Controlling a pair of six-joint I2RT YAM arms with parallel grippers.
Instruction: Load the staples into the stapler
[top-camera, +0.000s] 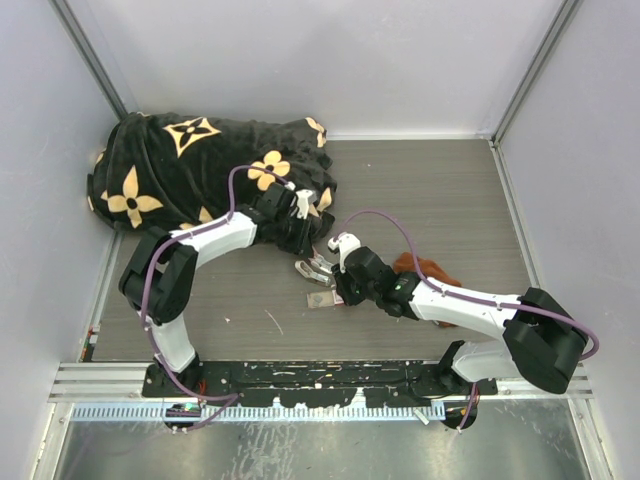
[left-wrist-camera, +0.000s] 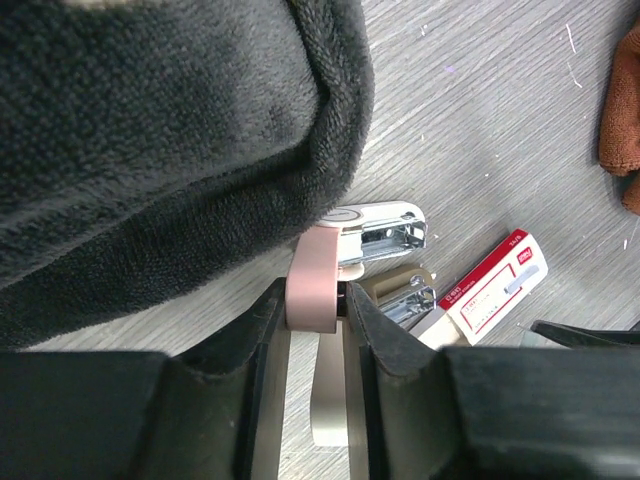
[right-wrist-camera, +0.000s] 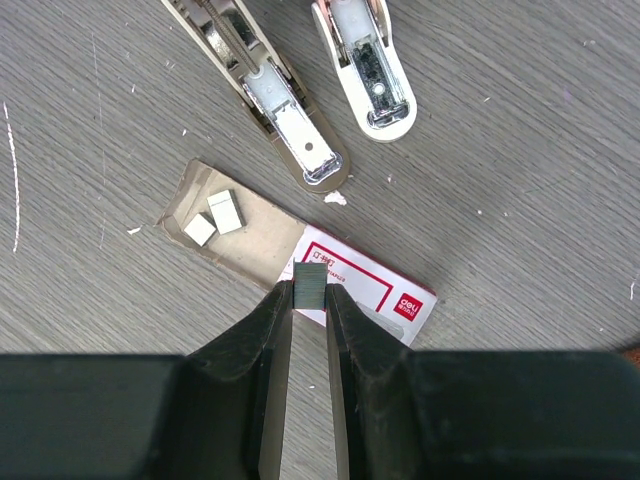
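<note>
Two open staplers lie spread in a V on the table. One is brown-edged with a metal staple channel (right-wrist-camera: 290, 125); the other is white and pink. In the left wrist view, my left gripper is shut on the pink end of the white and pink stapler (left-wrist-camera: 385, 232), beside the dark blanket. My right gripper has a small grey staple block (right-wrist-camera: 310, 284) between its fingertips, over the box's printed end. Whether the block touches the box cannot be told.
The staple box (right-wrist-camera: 370, 285) is part open, with two small white blocks (right-wrist-camera: 225, 210) in its cardboard tray (right-wrist-camera: 262, 235). A dark blanket (top-camera: 210, 165) is bunched at the back left, and a brown cloth (top-camera: 430, 268) lies right. The back right table is clear.
</note>
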